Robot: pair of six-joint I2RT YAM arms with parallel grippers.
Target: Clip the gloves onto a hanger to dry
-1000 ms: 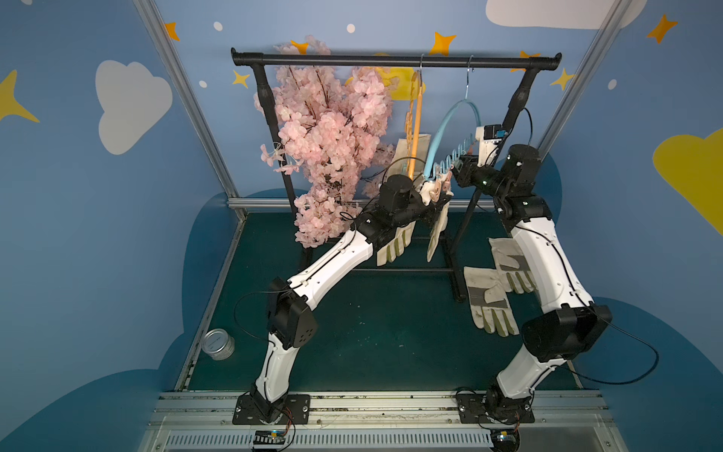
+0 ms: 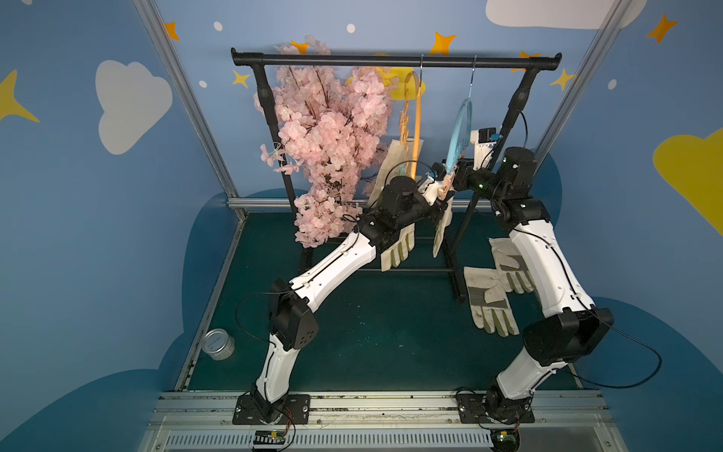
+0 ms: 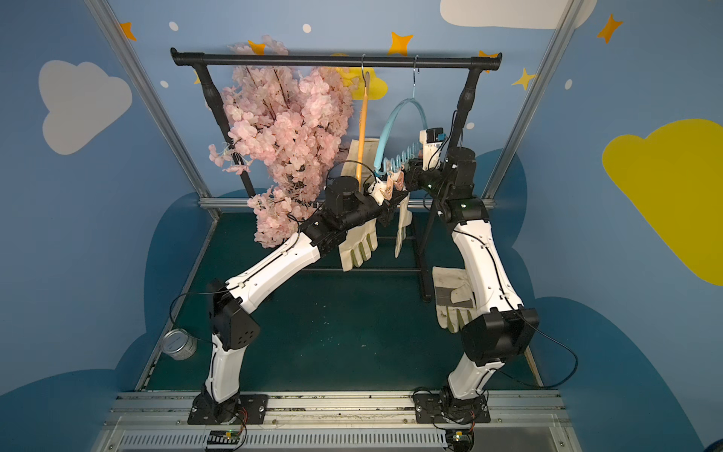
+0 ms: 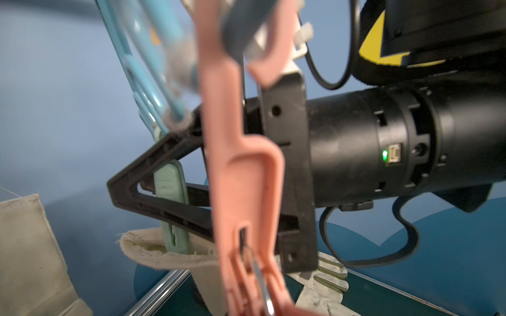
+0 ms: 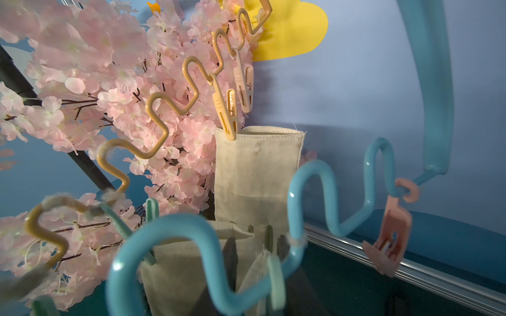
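Note:
The blue hanger (image 3: 382, 141) hangs from the rail with pink and green clips. My left gripper (image 2: 440, 203) is at its near end, behind a pink clip (image 4: 253, 194) in its own view; its fingers are hidden. In the left wrist view my right gripper is shut on a green clip (image 4: 169, 181) at a glove cuff (image 4: 134, 247). Another glove (image 5: 258, 168) hangs from a yellow clip (image 5: 225, 108) on the orange hanger (image 3: 362, 120). More gloves (image 2: 489, 297) lie on the floor at right.
Pink blossom branches (image 2: 324, 120) fill the rack's left part. The black rail (image 2: 339, 58) runs above. A tin can (image 2: 218, 342) stands at front left; the middle floor is clear.
The blue hanger has swung round to a more edge-on angle in the top left view. My left gripper has shifted slightly right; the right arm has moved a little.

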